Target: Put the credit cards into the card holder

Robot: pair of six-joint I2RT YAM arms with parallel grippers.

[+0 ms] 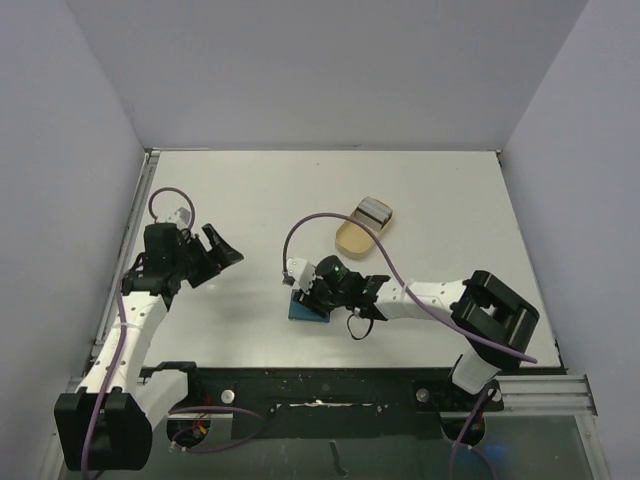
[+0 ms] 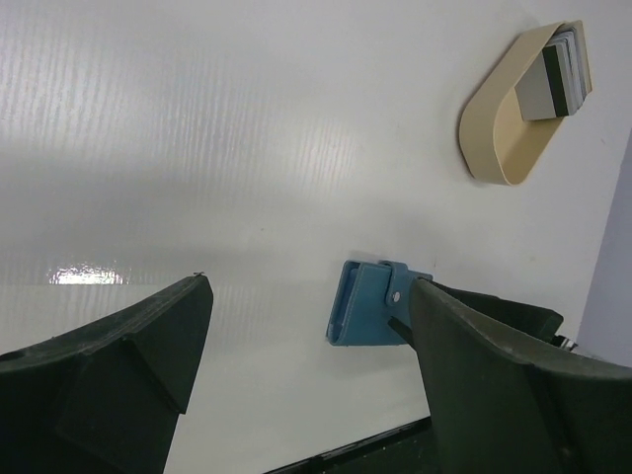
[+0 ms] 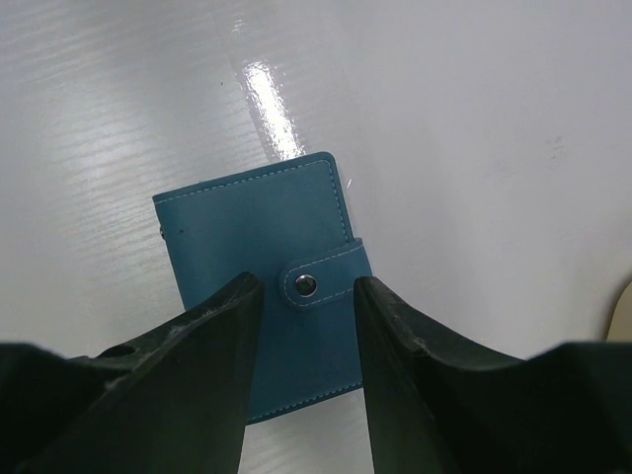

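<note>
The blue card holder (image 3: pixel 237 227) lies closed on the table, its strap fastened by a metal snap (image 3: pixel 305 285). My right gripper is over it with part-open fingers on either side of the snap strap; whether they touch it is unclear. From above, the right arm covers part of the card holder (image 1: pixel 308 312). Off to the left, my left gripper (image 1: pixel 226 252) is wide open over bare table, with nothing between its fingers. The credit cards (image 2: pixel 551 79) stand in a beige box (image 2: pixel 484 133).
The beige box (image 1: pixel 352 240) stands behind the card holder, with the cards (image 1: pixel 374 213) at its far end. The table's back right and far left are bare. A dark strip (image 1: pixel 330 385) runs along the front edge.
</note>
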